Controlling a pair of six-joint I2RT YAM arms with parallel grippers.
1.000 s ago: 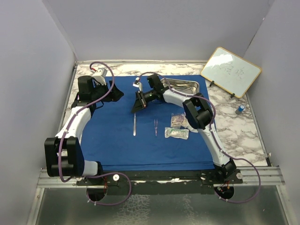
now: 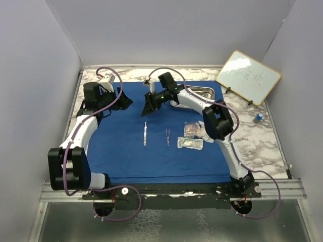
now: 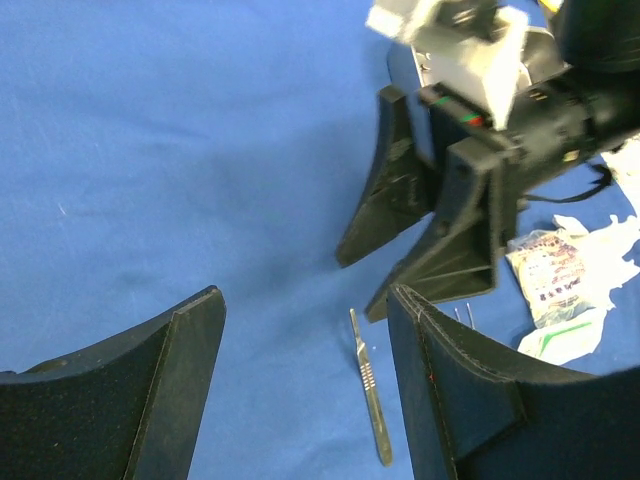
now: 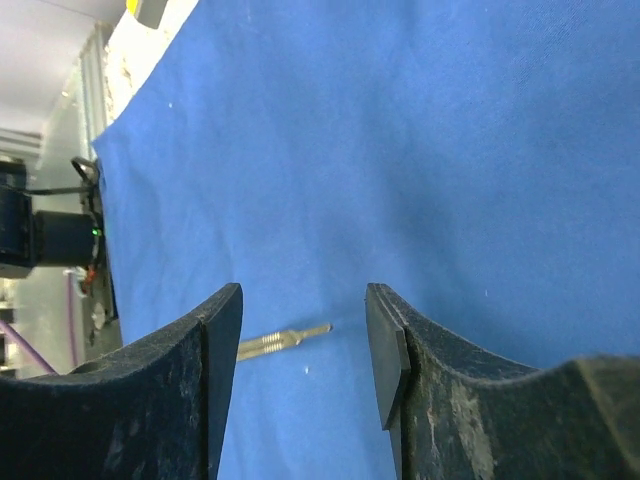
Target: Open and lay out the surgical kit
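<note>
A silver-handled scalpel (image 2: pixel 145 134) lies lengthwise on the blue cloth (image 2: pixel 118 151), near its middle. Just beyond its tip, above the cloth, my right gripper (image 2: pixel 146 111) stands open and empty; the right wrist view has the scalpel (image 4: pixel 275 342) between and beyond the fingers. Tweezers (image 2: pixel 168 137) rest to the right of the scalpel. Farther right are a clear packet (image 2: pixel 191 129) and a white-green packet (image 2: pixel 190 143). The metal tray (image 2: pixel 204 92) sits at the back right, partly covered by the right arm. Over the back left cloth hangs my left gripper (image 2: pixel 127 102), open with nothing in it.
A whiteboard (image 2: pixel 249 76) leans at the back right, and a small blue-capped bottle (image 2: pixel 258 118) stands on the marble surface. White crumpled wrapping (image 2: pixel 204 133) lies beside the packets. Bare cloth stretches across the left and front.
My right gripper has opened and moved up and back from the scalpel's tip, leaving the scalpel lying on the cloth. The left arm stays where it was.
</note>
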